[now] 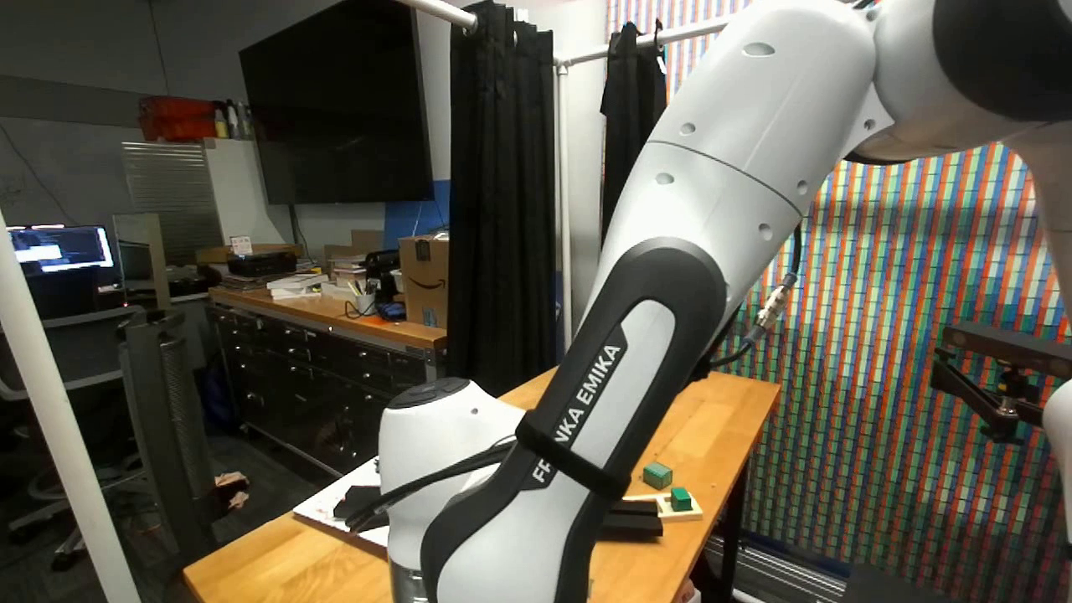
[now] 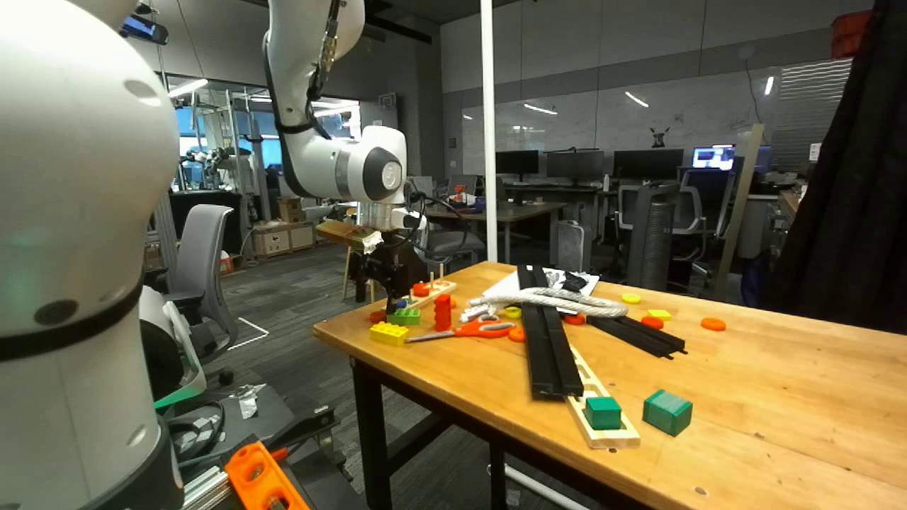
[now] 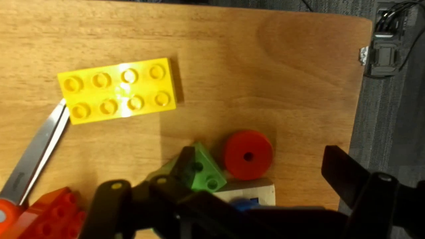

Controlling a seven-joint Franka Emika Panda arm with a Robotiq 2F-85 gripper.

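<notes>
My gripper stands open low over the table corner in the wrist view, its two fingers far apart. A red round disc (image 3: 248, 155) with a centre hole lies in the gap as seen from above; neither finger visibly touches it. The left finger partly covers a green brick (image 3: 207, 171) beside the disc. Below the disc, a wooden board (image 3: 263, 193) with a blue piece (image 3: 243, 204) is mostly hidden by the gripper. A yellow brick (image 3: 119, 91) lies clear at upper left. In exterior view 2 the gripper (image 2: 392, 307) is beside the green brick (image 2: 405, 316).
Scissors (image 3: 34, 155) and a red brick stack (image 3: 49, 215) lie right of the gripper. Black track pieces (image 2: 548, 348), a white rope (image 2: 553, 299) and green blocks (image 2: 667, 412) occupy the table's middle. The table's corner edge is close by on the right in the wrist view.
</notes>
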